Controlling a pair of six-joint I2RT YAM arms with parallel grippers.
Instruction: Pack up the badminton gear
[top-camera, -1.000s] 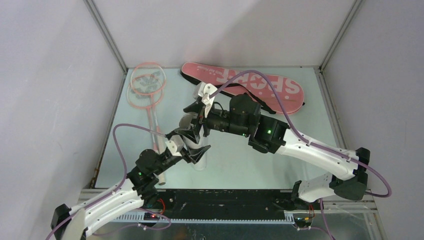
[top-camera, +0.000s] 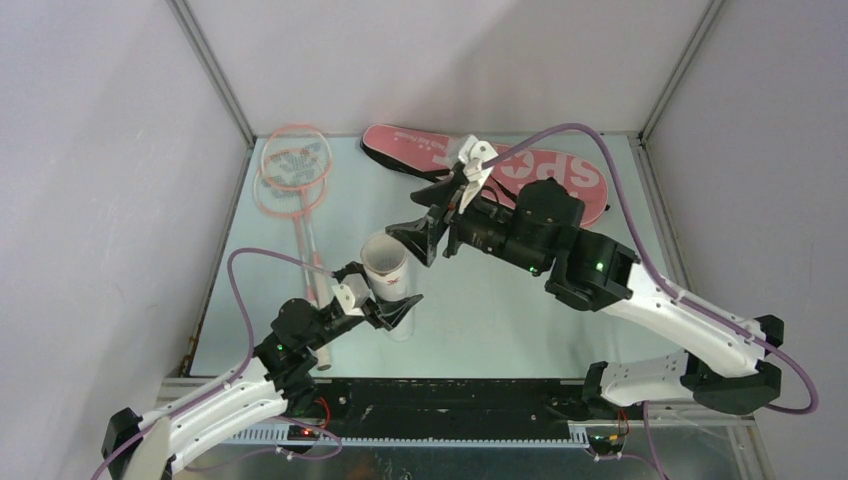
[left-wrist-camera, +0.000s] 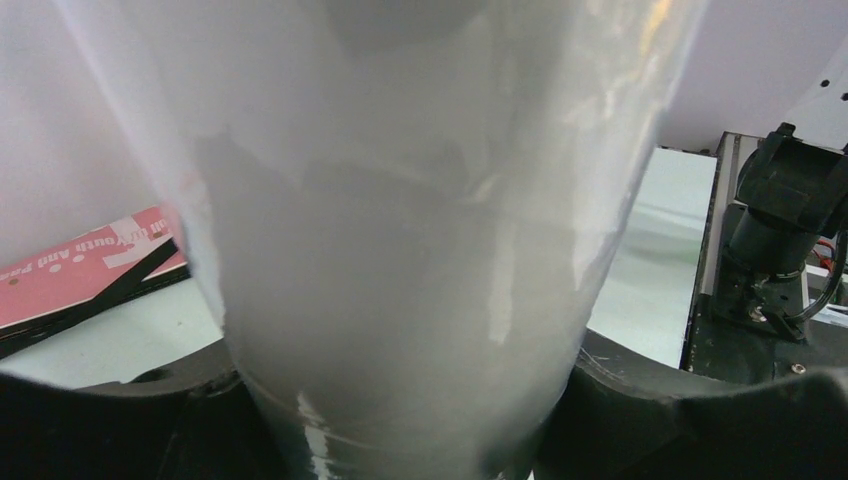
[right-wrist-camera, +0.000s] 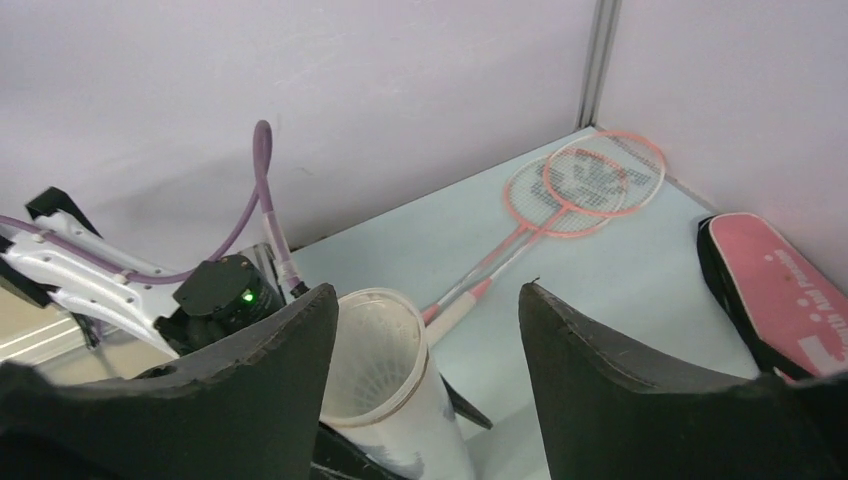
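My left gripper (top-camera: 385, 292) is shut on a white shuttlecock tube (top-camera: 390, 265), which stands upright with its top open and fills the left wrist view. My right gripper (top-camera: 430, 215) hangs above and just right of the tube, its fingers apart with nothing between them; the tube's open rim (right-wrist-camera: 370, 350) shows below it. Two pink rackets (top-camera: 296, 180) lie overlapping on the left of the table, handles toward the front. A pink racket bag (top-camera: 560, 172) with a black strap lies along the back.
The table (top-camera: 500, 330) is clear in the front middle and right. Walls enclose it at the left, back and right, with a metal edge along the front.
My right gripper has moved rightward, away from over the tube, uncovering its open top. The left arm and tube have stayed in place.
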